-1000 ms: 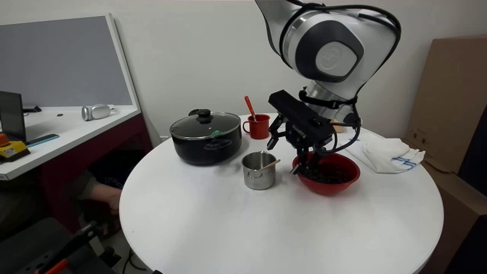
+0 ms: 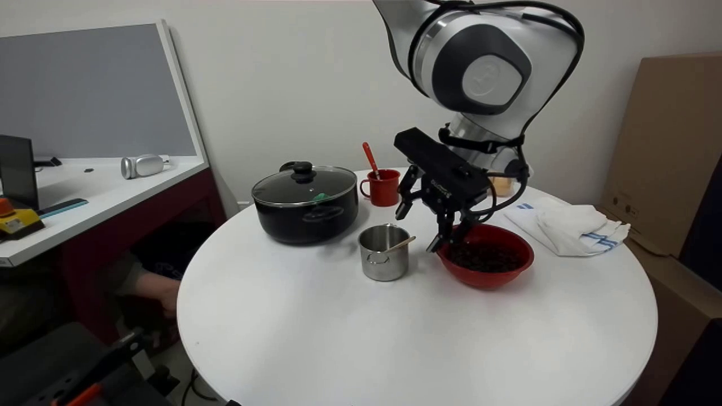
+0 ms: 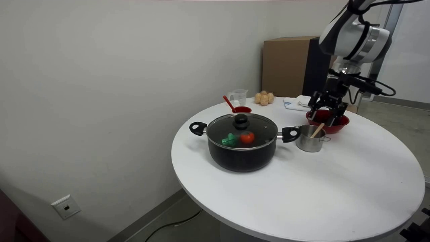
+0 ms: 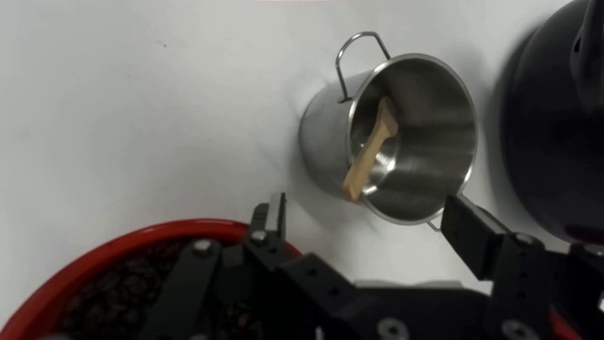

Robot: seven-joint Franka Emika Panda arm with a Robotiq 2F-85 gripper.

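My gripper (image 2: 416, 230) stands open above the table, its fingers spread wide and nothing between them. In the wrist view, the left fingertip (image 4: 276, 214) is near the rim of a red bowl (image 4: 187, 226), and the right one overlaps the lower edge of a steel pot (image 4: 325, 133). A small wooden spoon (image 4: 371, 150) leans inside this pot, its end over the rim. Dark beans (image 2: 488, 257) fill the bottom of the bowl. To the left of the steel pot in exterior view 1 sits a black pot (image 2: 304, 220) with a glass lid.
A red mug (image 2: 384, 189) with a red-handled utensil stands behind. At the back are a clear measuring cup (image 3: 240, 96) and several round tan objects (image 3: 264, 98). A folded white towel (image 2: 568, 226) lies right of the bowl. The front of the table (image 2: 406, 338) is bare.
The arm and gripper have shifted slightly left and up in exterior view 1. Bowl, steel pot and spoon look unmoved.
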